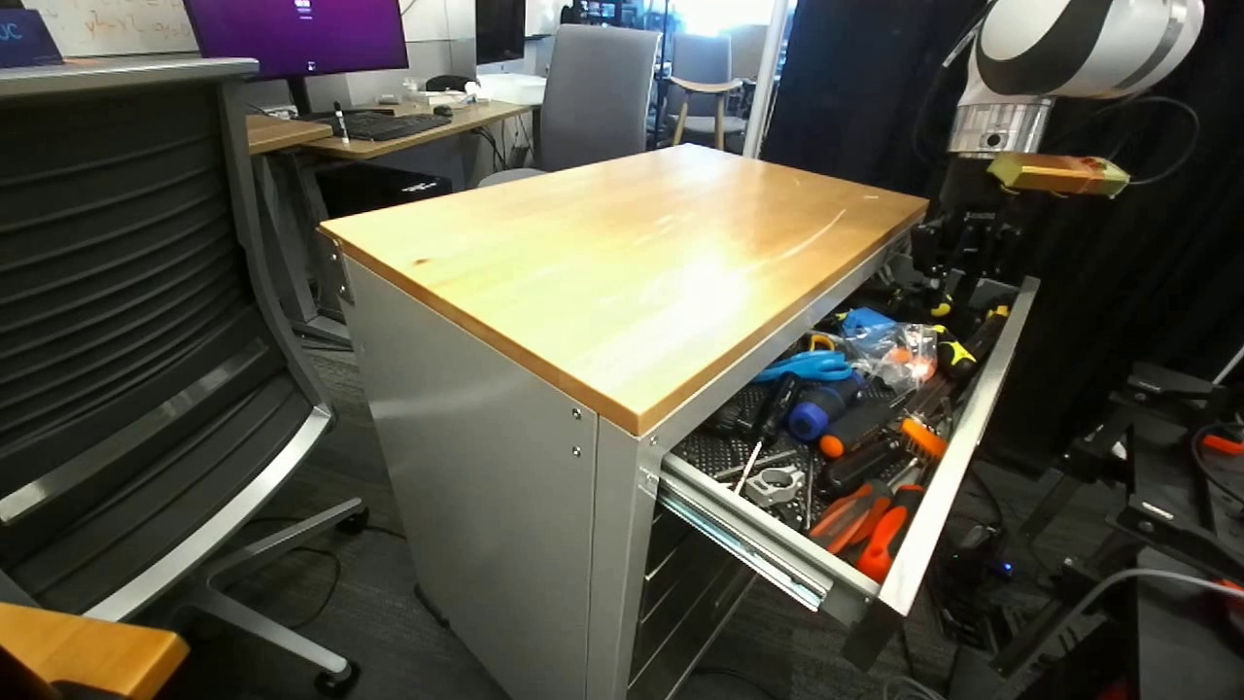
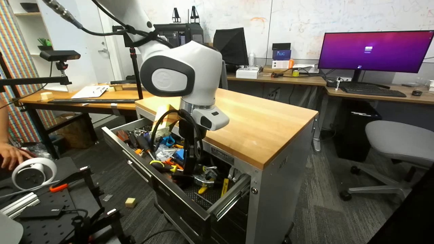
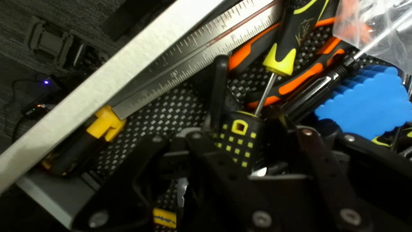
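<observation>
My gripper is down among the tools in the open metal drawer (image 1: 975, 418), near its far end in exterior view 1. In the wrist view its fingers are shut on a black tool with yellow dots (image 3: 236, 145); the lower part of this tool is hidden by the gripper's linkage. Exterior view 2 has the gripper (image 2: 188, 168) low inside the drawer, with the fingertips hard to make out against dark tools.
A metal square's ruler (image 3: 181, 71) lies along the drawer front. Close to the gripper are a yellow-and-black screwdriver (image 3: 280, 61), a blue scalloped piece (image 3: 365, 102) and a clear bag (image 3: 380, 33). The wooden cabinet top (image 1: 630, 257) is bare.
</observation>
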